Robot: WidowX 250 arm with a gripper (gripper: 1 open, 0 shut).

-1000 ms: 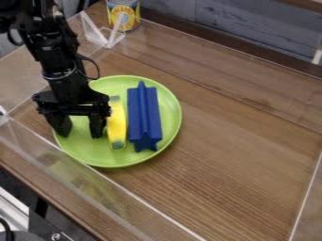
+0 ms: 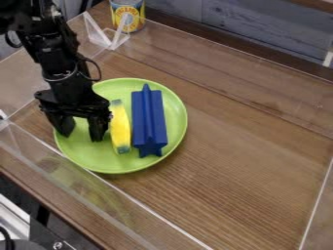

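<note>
My black gripper point(image 2: 74, 123) is low over the left half of a green plate point(image 2: 121, 161), its dark fingers reaching down onto or just above the plate. Its shape blends together, and I cannot tell how far the fingers are open or whether anything is between them. A yellow object point(image 2: 120, 127) lies lengthwise just right of the fingers. A long blue star-profiled block point(image 2: 148, 121) lies on the plate to the right of the yellow one.
A can point(image 2: 127, 15) stands at the back left, with clear plastic pieces near it. The wooden surface point(image 2: 247, 156) is bare on the right. A clear edge runs along the front left.
My gripper has shifted very slightly at the left of the plate. The objects on the plate look unmoved.
</note>
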